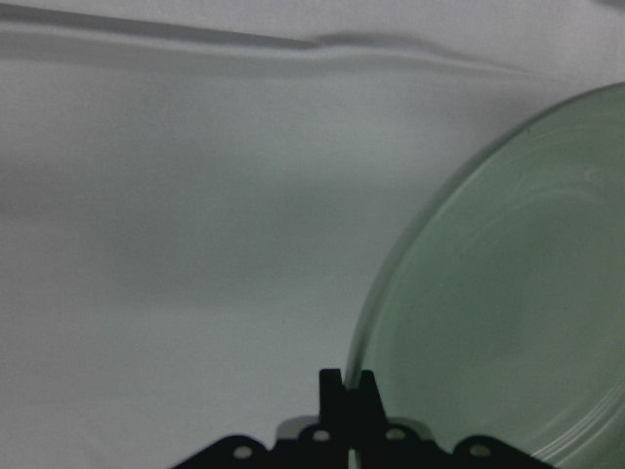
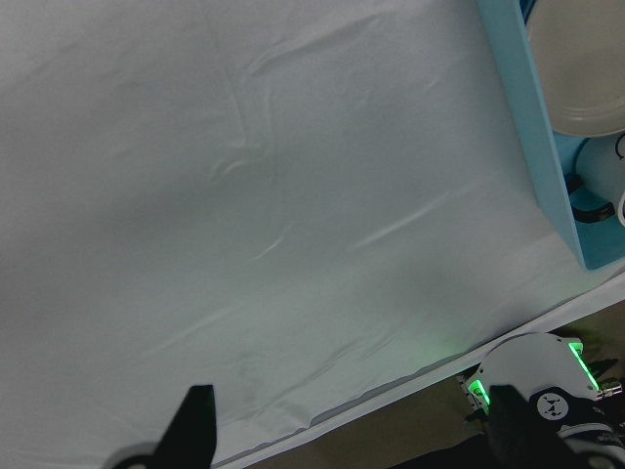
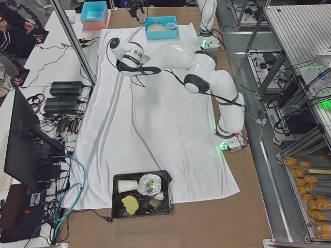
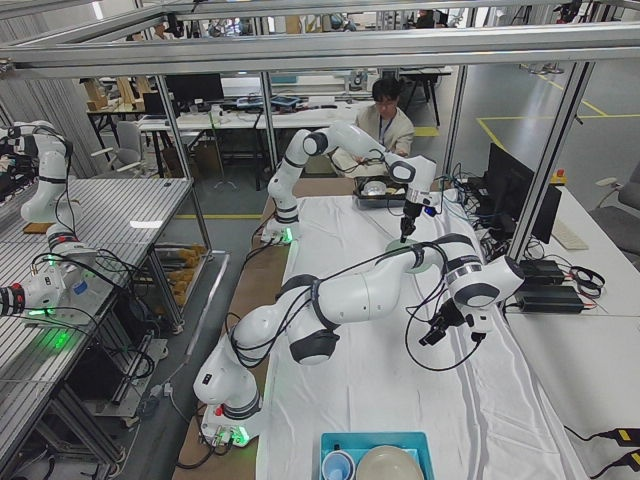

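Note:
A pale green plate (image 1: pixel 508 283) lies on the white cloth, partly hidden by arms in both camera views. My left gripper is at its rim, fingers nearly together and apparently shut on it; in the camera right view this gripper (image 4: pixel 405 232) points down at the plate. My right gripper (image 4: pixel 448 328) stands open in the near part of the table; in the right wrist view its fingers frame bare cloth, left of the blue bin (image 2: pixel 527 117).
The bin holds a beige bowl (image 2: pixel 576 59) and cup (image 2: pixel 604 171). A black tray (image 3: pixel 118 206) with assorted items stands at the other table end. Monitors and cables line one side; bare cloth (image 4: pixel 400 380) lies between.

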